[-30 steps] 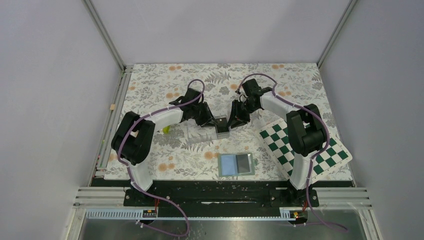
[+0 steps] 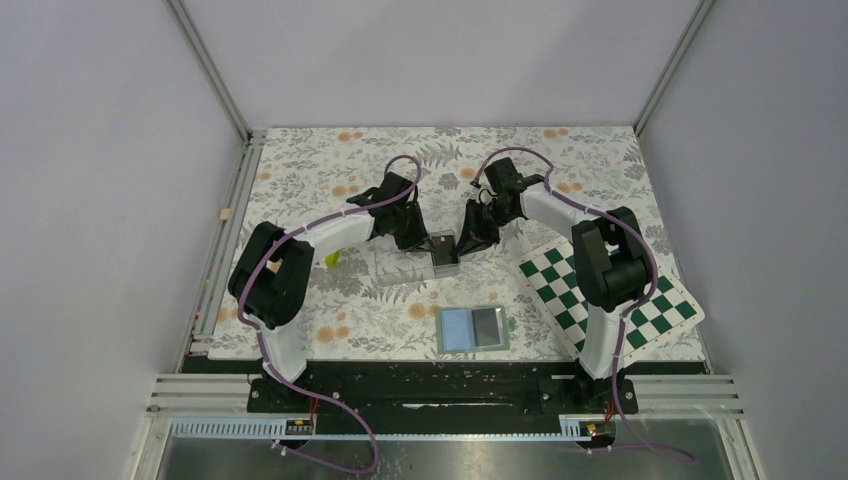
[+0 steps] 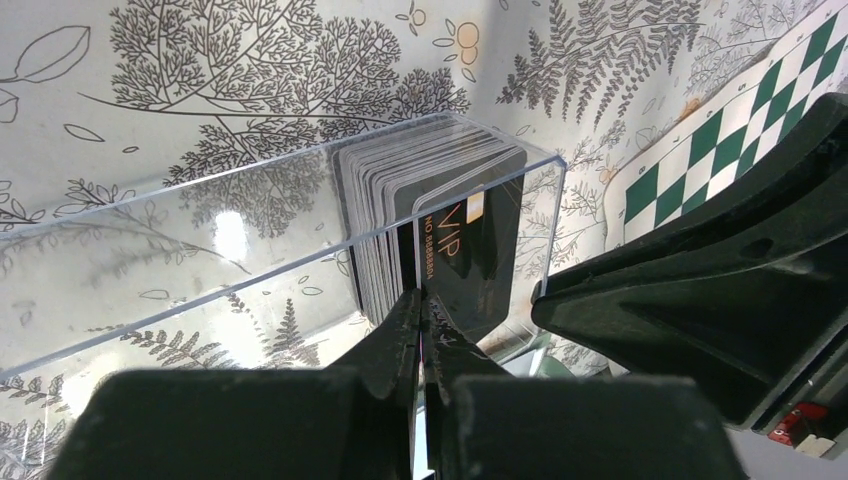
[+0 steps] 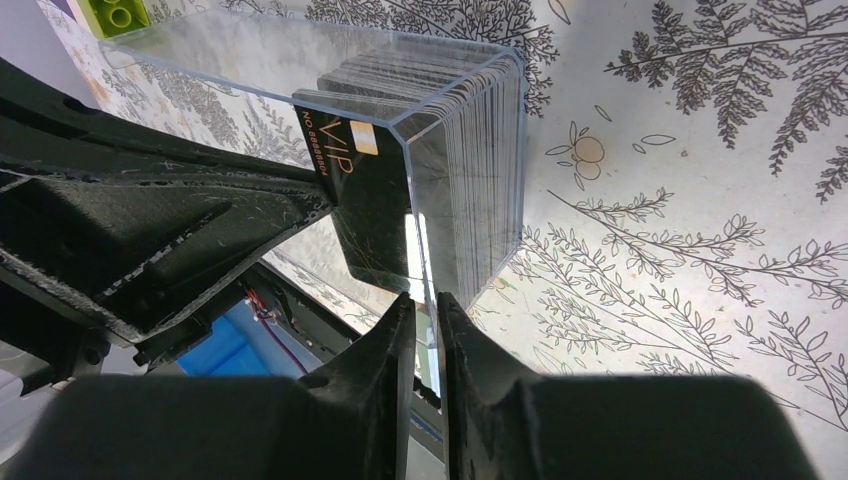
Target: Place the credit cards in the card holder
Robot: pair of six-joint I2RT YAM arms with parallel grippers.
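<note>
Black cards (image 3: 470, 250) stand packed at the right end of a clear plastic box (image 2: 447, 271); the front one, marked VIP, leans a little apart from the stack. My left gripper is shut, its tips at the lower left edge of that front card; I see nothing between its fingers. My right gripper is shut on the box's edge at the card end. The card holder (image 2: 473, 329), with a blue and a dark grey panel, lies flat on the table in front of the box.
A green-and-white checkered board (image 2: 560, 290) lies at the right under the right arm. In front of the left arm is a small yellow-green block (image 2: 332, 258). Both grippers stand close together at the box. The back of the table is clear.
My left gripper has shifted slightly to the right, further over the cards. The right arm, the box and the card holder have stayed in place.
</note>
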